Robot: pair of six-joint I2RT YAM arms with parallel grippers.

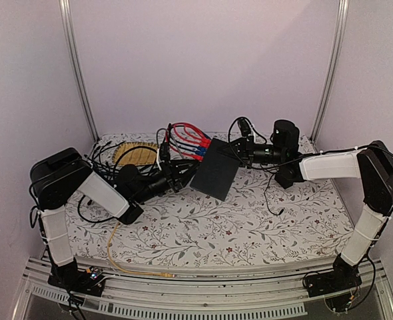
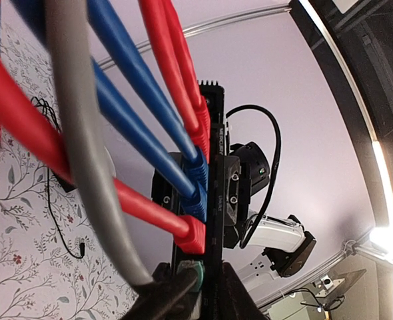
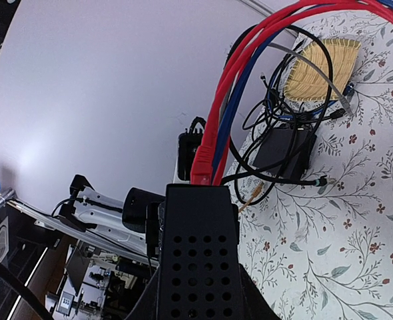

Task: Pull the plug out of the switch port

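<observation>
A black switch [image 1: 214, 169] is held up in the air by my right gripper [image 1: 236, 152], shut on it; in the right wrist view its perforated side [image 3: 197, 253] fills the lower middle. Red plugs [image 2: 188, 233] and blue plugs [image 2: 194, 199] sit in a row along its port face in the left wrist view. A grey cable [image 2: 83, 153] runs down to a plug at the bottom of that row, where the fingers of my left gripper are around it; whether they are closed on it is unclear.
A tangle of black cables, a black box [image 3: 276, 147] and a woven tan mat [image 3: 316, 67] lie at the back left of the patterned table. A yellow cable [image 1: 136, 272] runs along the front left. The front middle of the table is clear.
</observation>
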